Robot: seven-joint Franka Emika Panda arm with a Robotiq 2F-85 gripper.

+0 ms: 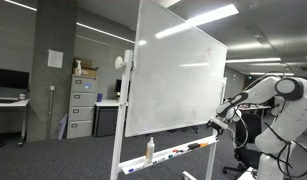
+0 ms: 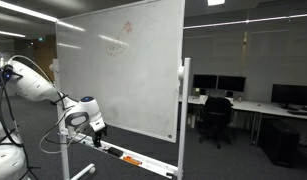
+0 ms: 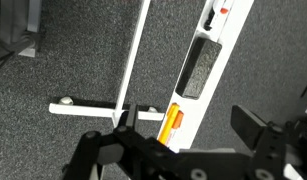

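A whiteboard on a white stand carries a narrow tray along its bottom edge. On this tray lie a black eraser and orange markers, one end of which sits close to my gripper. My gripper is open over the tray, its dark fingers apart on either side of it, and nothing appears held. From the second exterior view, the gripper hangs near the tray's left end, by the stand's post.
A white bottle stands on the tray's near end, with several small markers beside it. Stand legs spread below over open carpet. Desks with monitors and a chair are behind.
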